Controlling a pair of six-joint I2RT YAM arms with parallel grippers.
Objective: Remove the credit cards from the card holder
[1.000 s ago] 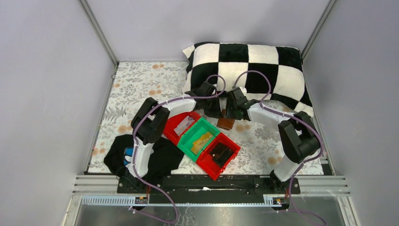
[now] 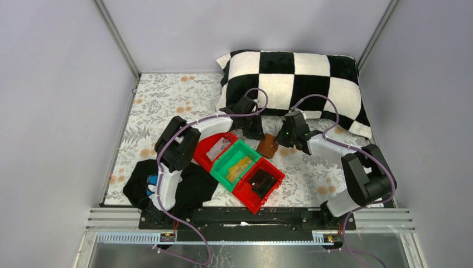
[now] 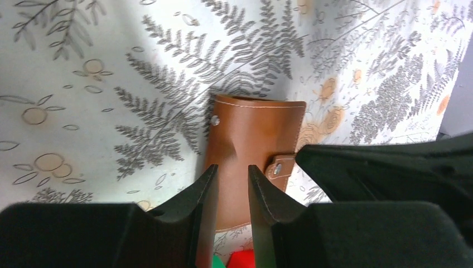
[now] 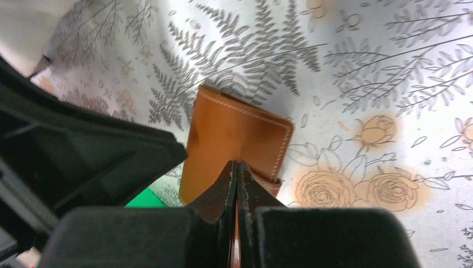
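The brown leather card holder (image 2: 268, 146) lies on the patterned table between my two grippers. In the left wrist view, its leather (image 3: 237, 125) shows a stitched top opening, a stud and a snap tab, with a crease just ahead of the fingertips. Leather shows in the narrow gap of my left gripper, which is shut on the holder near its left side. My right gripper is shut over the holder's tab side, nothing visible between its fingers. No card can be made out at the opening.
A three-part organizer stands in front of the holder: a red bin (image 2: 203, 146) with a pale item, a green bin (image 2: 244, 148) with a yellow item, a red bin (image 2: 273, 169) with a dark item. A checkered pillow (image 2: 309, 84) is behind; a black cloth (image 2: 198, 187) lies front left.
My right gripper has moved right and slightly toward the front, exposing more of the holder. Its fingers closed at the tab side of the card holder but caught none of the leather. The left arm looks almost still, and the bins have not moved.
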